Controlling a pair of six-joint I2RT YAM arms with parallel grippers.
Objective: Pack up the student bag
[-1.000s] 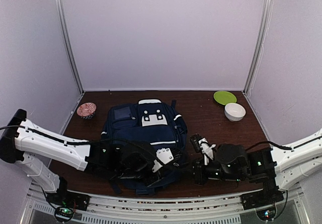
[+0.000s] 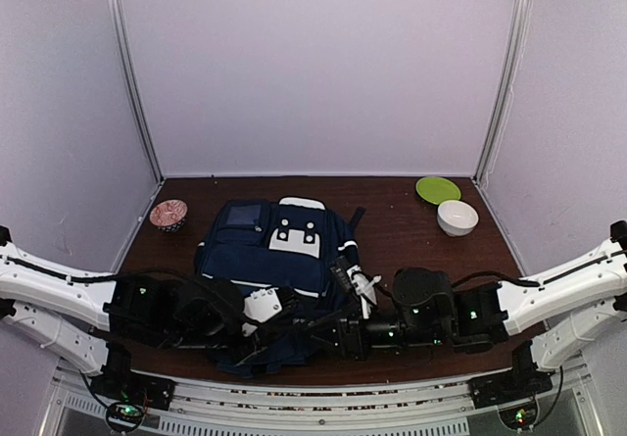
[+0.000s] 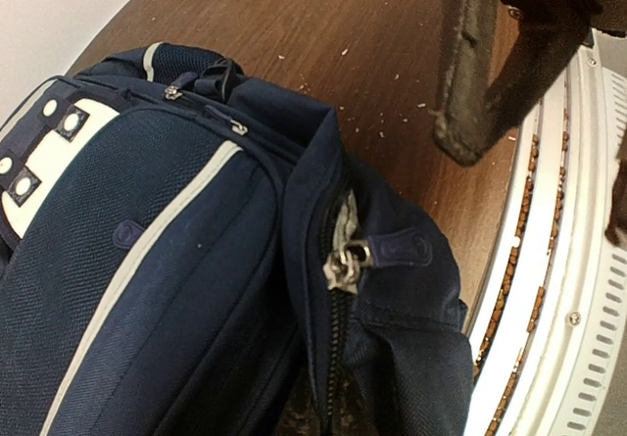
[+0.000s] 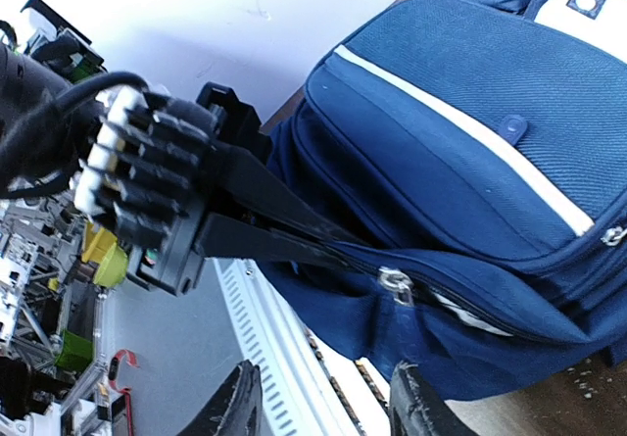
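Note:
The navy backpack (image 2: 274, 250) lies on the table with white trim and a white flap patch. In the right wrist view my left gripper is shut on the bag's zippered edge near a metal zipper pull (image 4: 395, 284). That pull also shows in the left wrist view, on the lifted side of the bag (image 3: 382, 279). My right gripper is open, its fingertips at the bottom of its own view, just short of the held edge, with nothing between them.
A patterned bowl (image 2: 168, 214) stands at back left, a green plate (image 2: 438, 190) and a white bowl (image 2: 457, 218) at back right. The table (image 2: 402, 220) is bare between bag and bowls. A metal rail runs along the front edge.
My left gripper has moved left from a second ago, the bag shifting with it. My right gripper has moved left and inward toward the bag's front right side.

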